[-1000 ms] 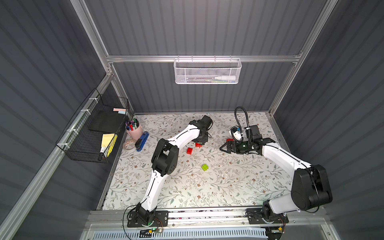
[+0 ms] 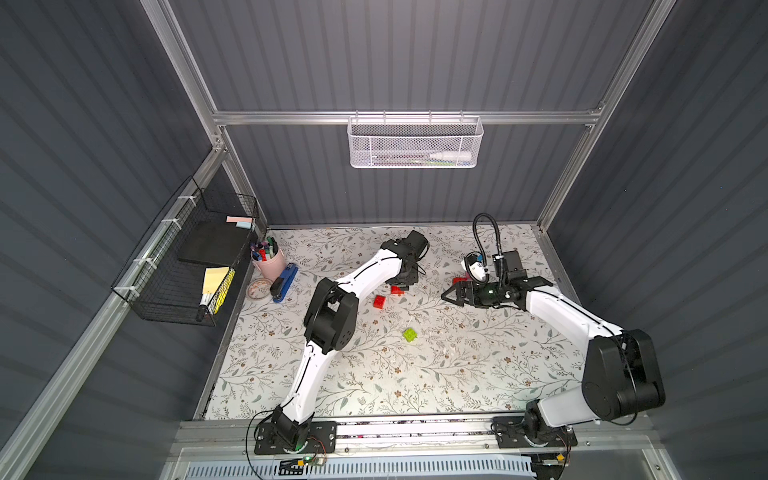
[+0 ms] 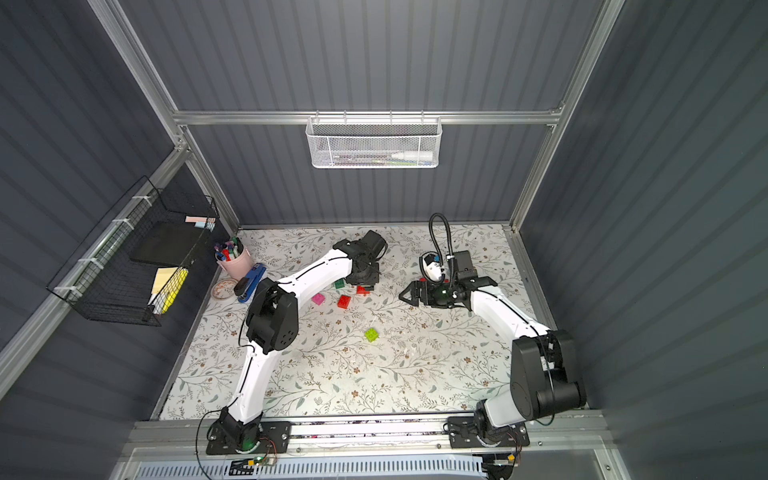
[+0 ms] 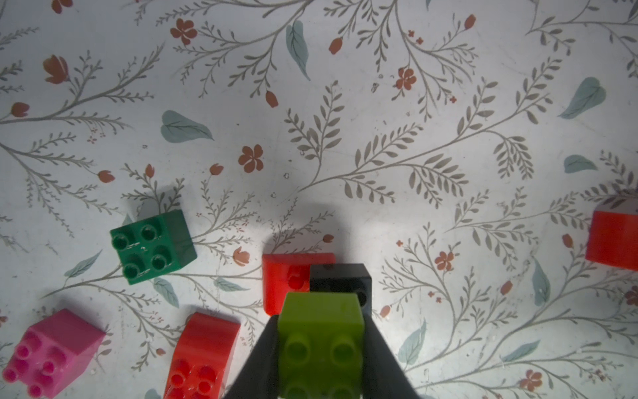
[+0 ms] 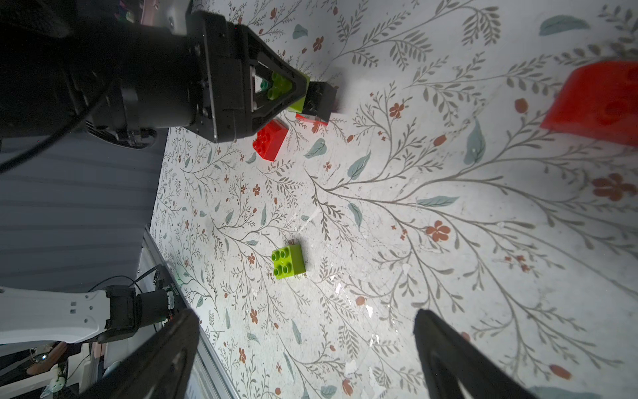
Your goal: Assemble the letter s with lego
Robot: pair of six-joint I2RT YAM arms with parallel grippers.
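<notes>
My left gripper is shut on a lime-green brick (image 4: 320, 312) in the left wrist view. Just beyond that brick sits a black brick (image 4: 340, 274), touching a red brick (image 4: 285, 282); whether the lime-green one rests on the black one I cannot tell. Loose to the left lie a dark green brick (image 4: 154, 246), a pink brick (image 4: 54, 352) and another red brick (image 4: 202, 355). A second lime-green brick (image 5: 288, 261) lies alone nearer the front. My right gripper stands open and empty over the table, with a red brick (image 5: 598, 103) beyond it.
A pen cup (image 2: 269, 260) and a blue stapler (image 2: 285, 282) stand at the table's left side. A black wire basket (image 2: 192, 256) hangs on the left wall, a white mesh basket (image 2: 415, 144) at the back. The front right of the table is clear.
My left gripper has shifted slightly to the right. The right arm has also moved a little to the right. The loose bricks in the top left view look unmoved.
</notes>
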